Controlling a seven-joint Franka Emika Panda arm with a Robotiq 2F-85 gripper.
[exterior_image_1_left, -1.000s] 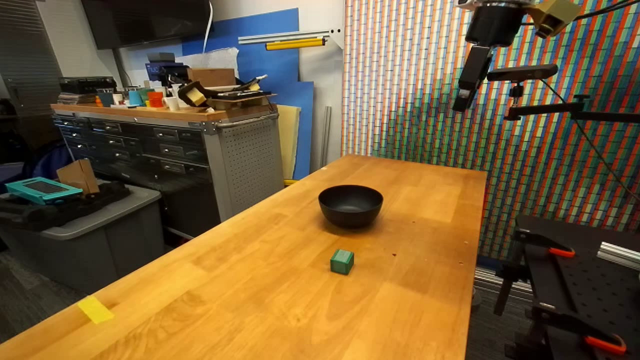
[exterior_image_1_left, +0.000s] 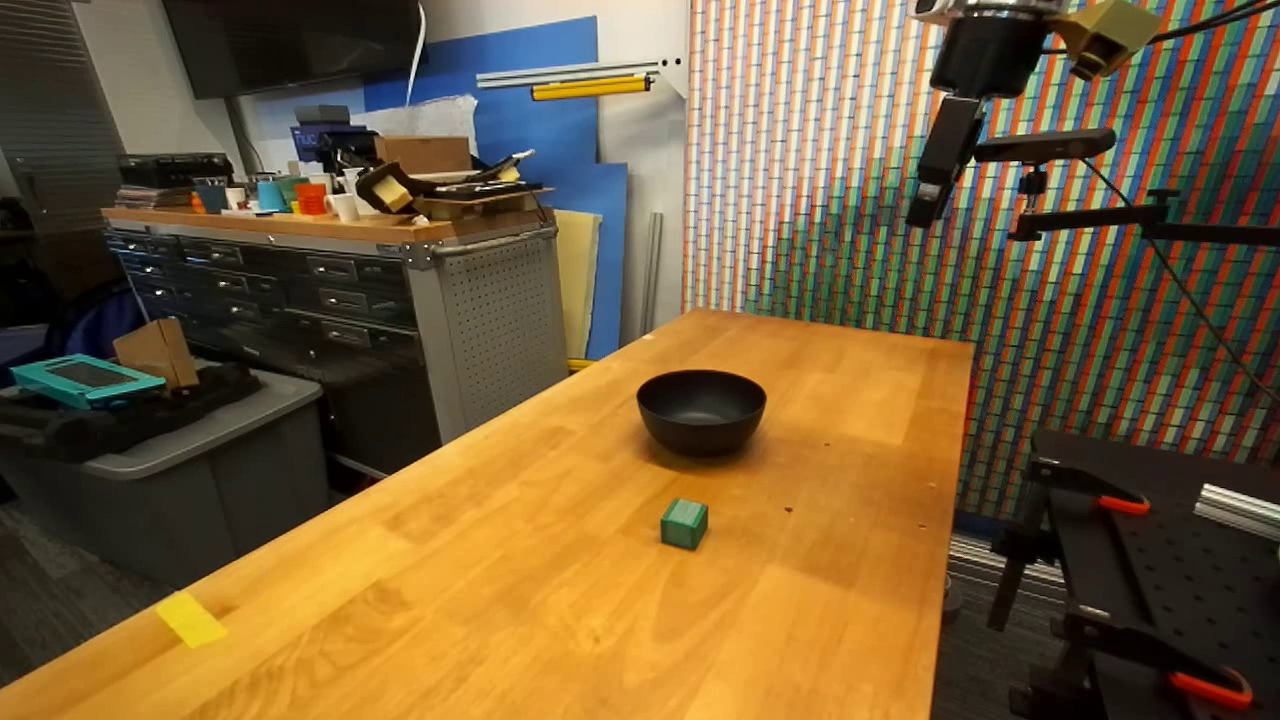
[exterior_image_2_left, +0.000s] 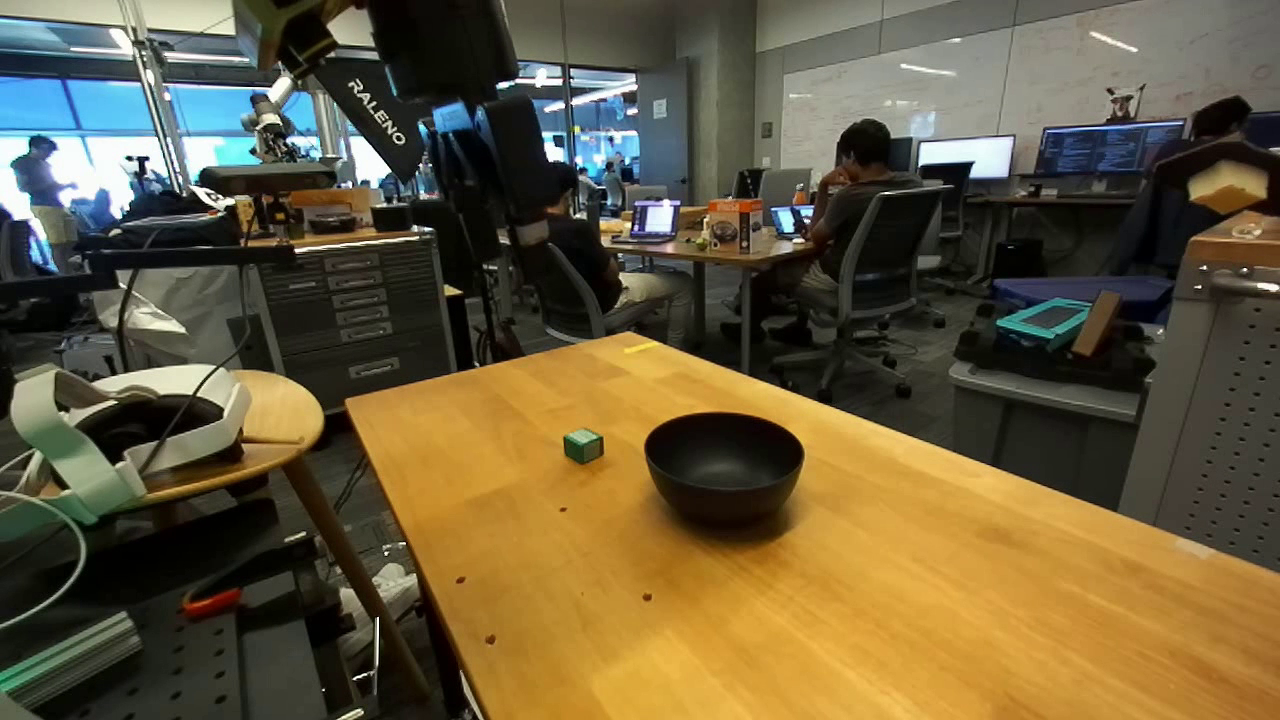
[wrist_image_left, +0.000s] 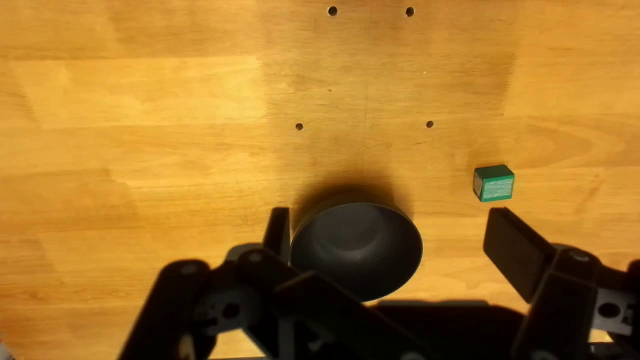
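Note:
A small green cube (exterior_image_1_left: 684, 524) rests on the wooden table, a short way from a round black bowl (exterior_image_1_left: 701, 414). No contents show in the bowl (wrist_image_left: 356, 249) in the wrist view, and the cube (wrist_image_left: 494, 183) lies to its upper right there. High above the table hangs my gripper, with a wide gap between its dark fingers. Nothing is held in that gap; the bowl seen through it stands on the table far below. In exterior view 2 the cube (exterior_image_2_left: 584, 445) sits left of the bowl (exterior_image_2_left: 723, 468).
Bare wood surrounds both objects on the table (exterior_image_1_left: 516, 576). A strip of yellow tape (exterior_image_1_left: 191, 618) marks one table edge. Beside the table stands a black perforated bench (exterior_image_1_left: 1182, 576) with clamps, and a camera on an arm (exterior_image_1_left: 1044, 146) is near my gripper.

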